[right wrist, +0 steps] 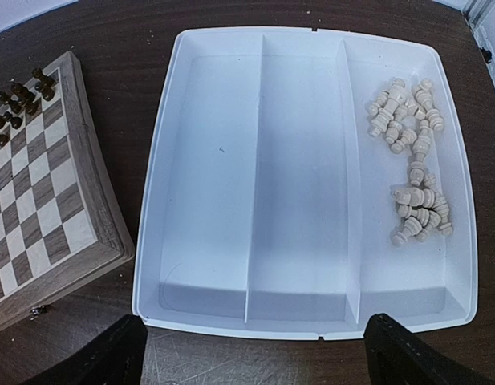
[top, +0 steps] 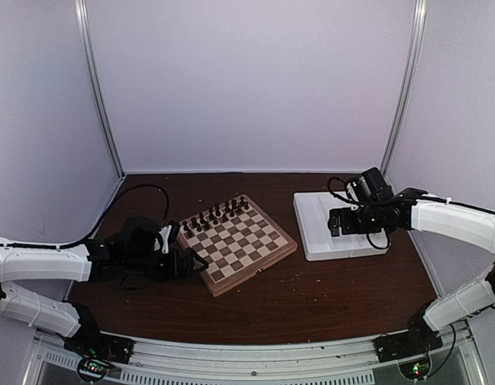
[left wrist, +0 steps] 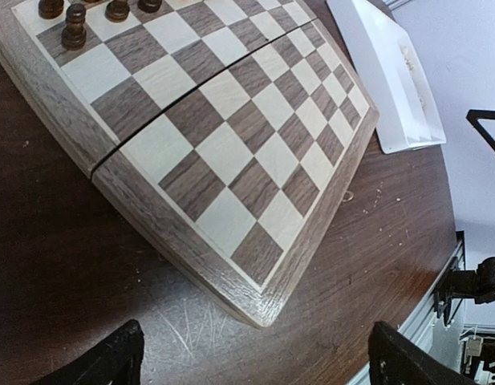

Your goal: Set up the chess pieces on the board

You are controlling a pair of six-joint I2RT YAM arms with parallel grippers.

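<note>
A wooden chessboard (top: 243,265) lies mid-table with dark pieces (top: 215,215) standing along its back rows, also seen at the top left of the left wrist view. A white three-compartment tray (right wrist: 303,176) sits to its right, with white pieces (right wrist: 419,148) lying in its right compartment. My left gripper (top: 187,263) hovers by the board's near-left side, open, its fingers empty in the left wrist view. My right gripper (top: 343,220) is over the tray, open and empty, the pieces below it in the right wrist view.
Bare dark table (top: 335,297) lies in front of the board and tray. Light walls enclose the table at the back and sides, with a metal rail along the front edge.
</note>
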